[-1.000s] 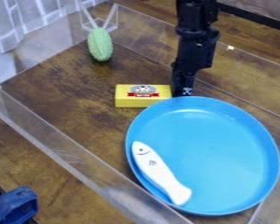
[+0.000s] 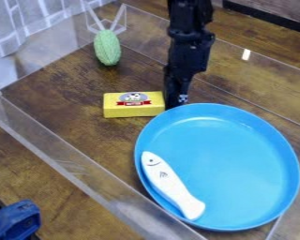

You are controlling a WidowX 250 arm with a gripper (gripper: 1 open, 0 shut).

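Note:
The dark gripper (image 2: pixel 179 97) reaches down from the top centre, its tip low at the right end of a yellow box (image 2: pixel 131 105) with a label, just behind a blue plate (image 2: pixel 238 169). It looks shut, with nothing visible between its fingers, though the tip is small and partly unclear. A white fish-shaped object (image 2: pixel 171 185) lies in the left part of the plate.
A green corn-like item (image 2: pixel 108 47) sits at the back left by a clear edge. A blue object (image 2: pixel 12 221) lies at the bottom left. Bare wood (image 2: pixel 52 94) is free left of the box and right of the arm.
The gripper has moved left, and the yellow box has shifted left with it at its end. The plate, fish and corn have not moved.

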